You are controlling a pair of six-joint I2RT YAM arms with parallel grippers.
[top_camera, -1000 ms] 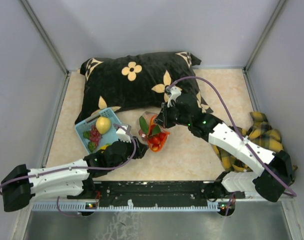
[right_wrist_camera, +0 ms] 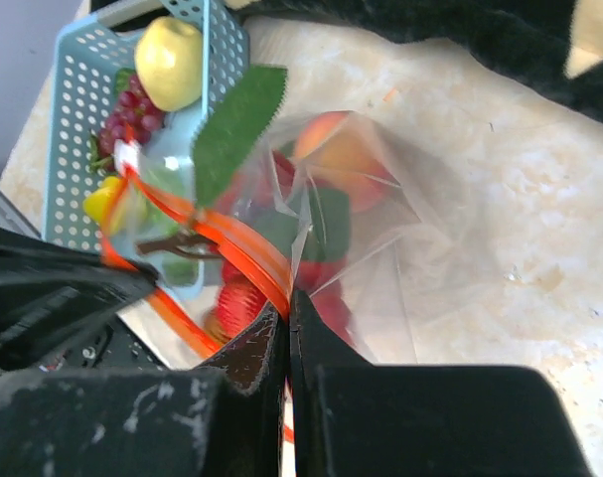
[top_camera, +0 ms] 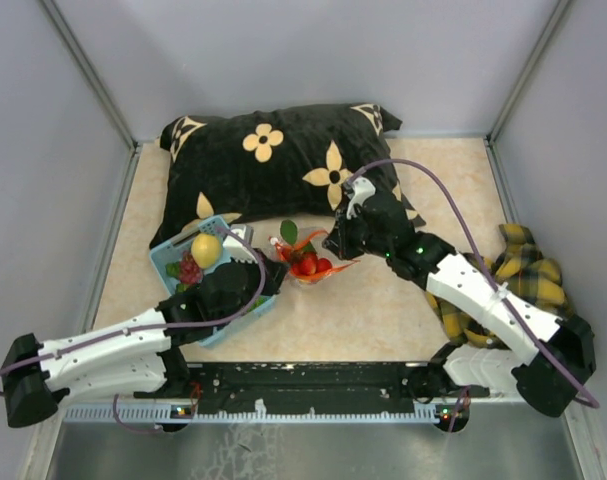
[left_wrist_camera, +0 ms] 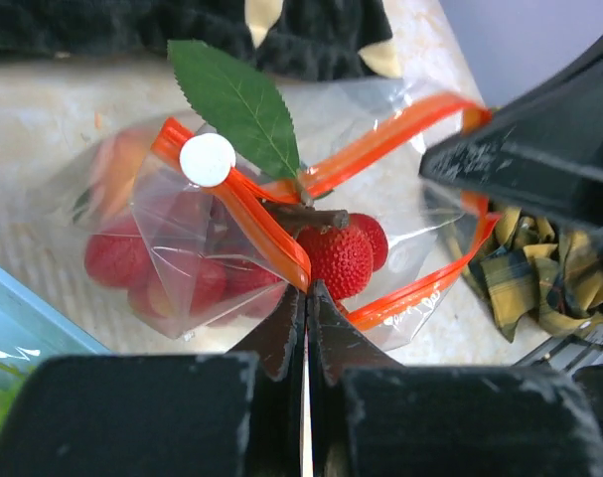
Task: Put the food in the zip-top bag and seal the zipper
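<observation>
The clear zip top bag (top_camera: 328, 232), with an orange zipper (left_wrist_camera: 380, 145) and a white slider (left_wrist_camera: 208, 160), lies in the middle of the table. Its mouth gapes between my grippers. Inside are red fruits (left_wrist_camera: 336, 260), a peach (right_wrist_camera: 343, 159) and a stem with a green leaf (left_wrist_camera: 231, 104) that sticks out past the zipper. My left gripper is shut on the zipper edge at the mouth's left. Across from it, my right gripper is shut on the zipper edge at the right. The thin plastic between the fingertips is barely visible.
A blue basket (top_camera: 163, 265) at left holds a yellow fruit (top_camera: 206, 250), grapes (top_camera: 189, 270) and other produce; my left arm partly covers it. A dark flowered cushion (top_camera: 253, 180) lies behind, a plaid cloth (top_camera: 528, 270) at right. The table's front middle is clear.
My left gripper is now farther back and a little farther left, with the bag's edge. The right gripper shifted slightly right. The bag's mouth is now stretched wider sideways.
</observation>
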